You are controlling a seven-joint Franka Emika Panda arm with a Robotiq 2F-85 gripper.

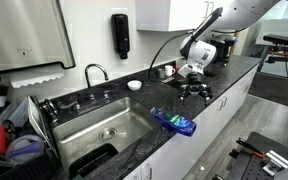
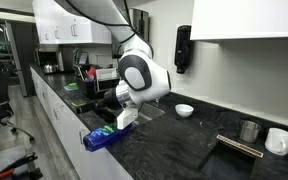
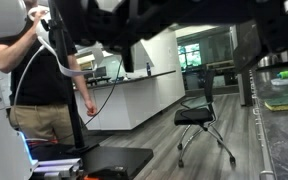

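Observation:
In exterior view 1 my gripper [image 1: 194,96] hangs low over the black counter's front side, to the right of a blue object [image 1: 174,122] at the counter edge. In exterior view 2 this blue object [image 2: 106,136] shows something green at its top, and the white arm [image 2: 144,72] rises close to it. Dark, blurred gripper parts fill the top of the wrist view. The gripper is open, with nothing seen between its fingers. Its fingertips are wide apart in exterior view 1.
A sink [image 1: 106,130] with a faucet [image 1: 96,72] lies left of the blue object. A white bowl [image 1: 134,85] stands near the wall. In exterior view 2 a metal pot [image 2: 249,131], a white container [image 2: 279,141] and a black tray [image 2: 229,160] are at right. Bare counter lies between.

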